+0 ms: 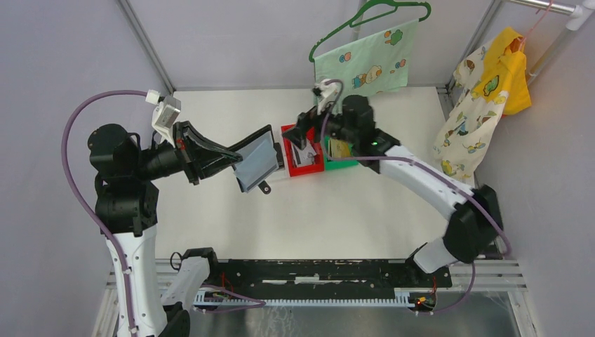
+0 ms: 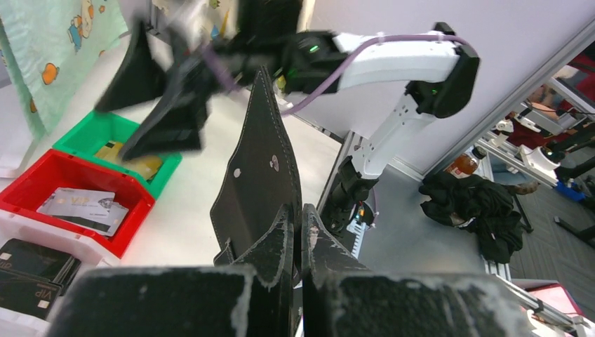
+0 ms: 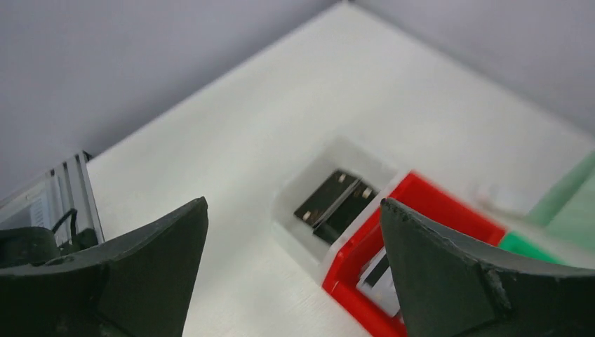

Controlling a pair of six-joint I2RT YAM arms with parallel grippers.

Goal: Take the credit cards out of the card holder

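The card holder (image 1: pixel 258 163), black leather outside with pale sleeves, hangs spread above the table in the top view. My left gripper (image 1: pixel 237 158) is shut on its edge; in the left wrist view the black cover (image 2: pixel 256 172) rises from the fingertips. Whether any card remains in its sleeves cannot be seen. My right gripper is open and empty, to the right of the holder above the boxes. Black cards (image 2: pixel 34 270) lie in the white box, silver cards (image 2: pixel 85 205) in the red one, gold cards (image 2: pixel 133 160) in the green one.
White box (image 3: pixel 298 242), red box (image 3: pixel 354 298) and green box (image 2: pixel 90 137) stand in a row. A mint cloth (image 1: pixel 368 60) on a green hanger hangs behind them. The front of the table (image 1: pixel 316 225) is clear.
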